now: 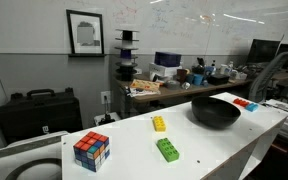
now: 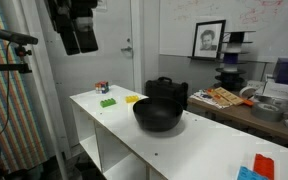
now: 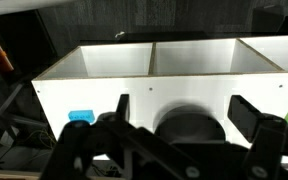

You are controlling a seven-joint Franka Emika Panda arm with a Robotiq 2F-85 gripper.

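A black bowl point(image 1: 215, 112) point(image 2: 158, 114) rests on the white table point(image 2: 194, 150). Green point(image 1: 168, 150) and yellow point(image 1: 159, 124) blocks lie near it, with a large Rubik's cube point(image 1: 92, 150) at one end. Toward the other end are a red block point(image 2: 264, 165) and a blue block point(image 2: 249, 174). High above the table, my gripper is open; its black fingers are wide apart with nothing between them. Below it the wrist view shows the bowl, partly hidden by the gripper, and a blue block point(image 3: 81, 116) to the left.
White compartments point(image 3: 104, 62) are built in under the table's edge. Behind the table, a cluttered bench point(image 1: 144, 94) stands along the wall, and a black case point(image 1: 38, 114) is beyond the cube end. Bare tabletop lies around the bowl and blocks.
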